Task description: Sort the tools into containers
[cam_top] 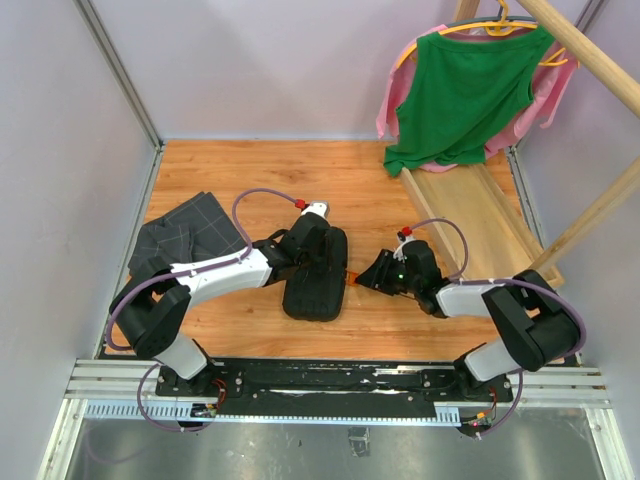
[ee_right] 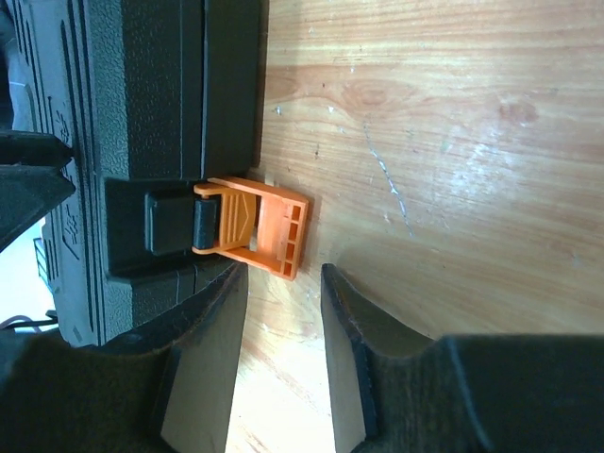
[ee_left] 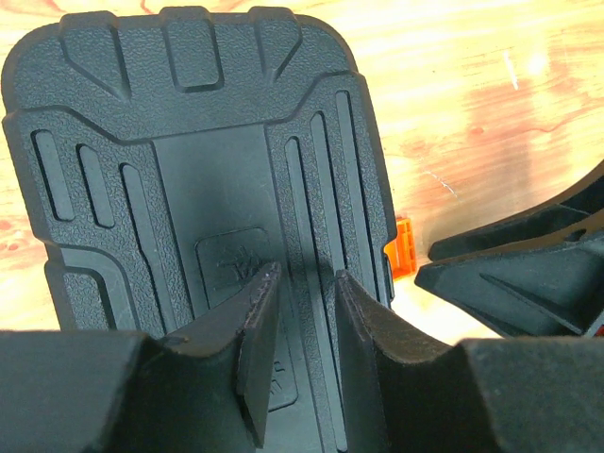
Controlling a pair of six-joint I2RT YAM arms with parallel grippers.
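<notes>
A black tool case (cam_top: 315, 288) lies closed on the wooden table, its ribbed lid filling much of the left wrist view. My left gripper is over the lid, fingers part open, with no object between its fingers. An orange latch (ee_right: 274, 226) sticks out from the case's right side, swung away from the wall. Beside that latch is my right gripper, its fingers apart and nothing held between them; the latch lies just beyond the fingertips. No tools show; the case's inside is hidden.
Dark folded cloth (cam_top: 180, 240) lies at the left of the table. A wooden rack (cam_top: 480, 220) stands at the right, with a green top (cam_top: 465, 95) and pink garments hanging on it. Bare wood lies behind and in front of the case.
</notes>
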